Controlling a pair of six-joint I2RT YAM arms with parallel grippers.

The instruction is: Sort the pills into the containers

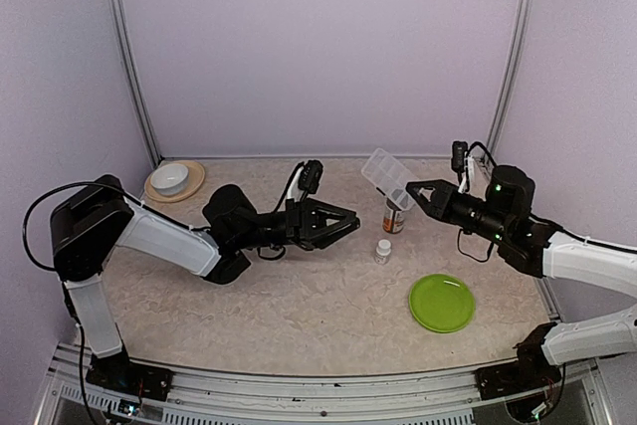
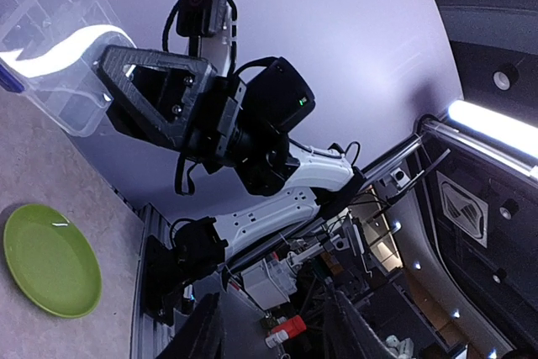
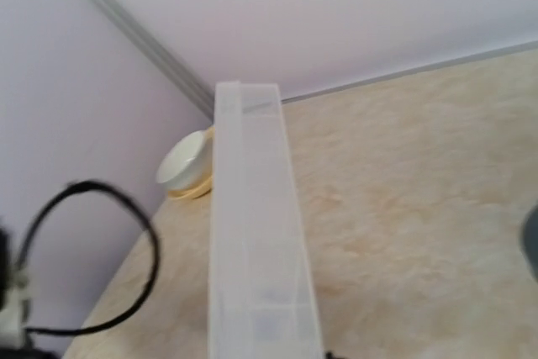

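Note:
A clear plastic pill box (image 1: 388,171) with compartments is held up tilted by my right gripper (image 1: 423,191), shut on it; in the right wrist view the box (image 3: 256,224) stands lengthwise up the middle. My left gripper (image 1: 348,223) is apart from the box, left and below it in the top view, with nothing seen between its fingers; it looks open. A small white-capped bottle (image 1: 382,251) stands on the table below. A larger labelled jar (image 1: 393,217) stands behind it. Whether pills are inside any of these is too small to tell.
A green plate (image 1: 441,302) lies front right; it shows also in the left wrist view. A white bowl (image 1: 170,176) sits on a round wooden board (image 1: 191,192) at back left. The table's front middle is clear.

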